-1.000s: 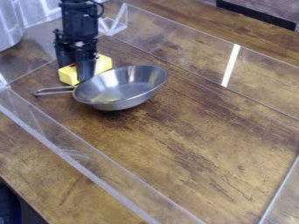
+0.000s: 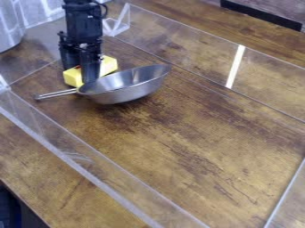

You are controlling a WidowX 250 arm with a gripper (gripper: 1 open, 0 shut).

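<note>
The black gripper (image 2: 84, 69) hangs at the upper left, reaching down over a yellow sponge-like block (image 2: 105, 66) just behind a steel pan (image 2: 128, 85). The pan's handle (image 2: 55, 93) points left. The gripper's fingertips are low, by the handle's joint with the pan, and partly hidden; what is between them is hard to make out. The pan looks tilted away from the camera.
Clear plastic walls (image 2: 236, 64) border the wooden work surface (image 2: 202, 151). A metallic object (image 2: 7, 22) stands at the top left corner. The middle and right of the surface are clear.
The pan has shifted and tilted a little, with its handle lower in view and its inner base less visible. The gripper has moved very little.
</note>
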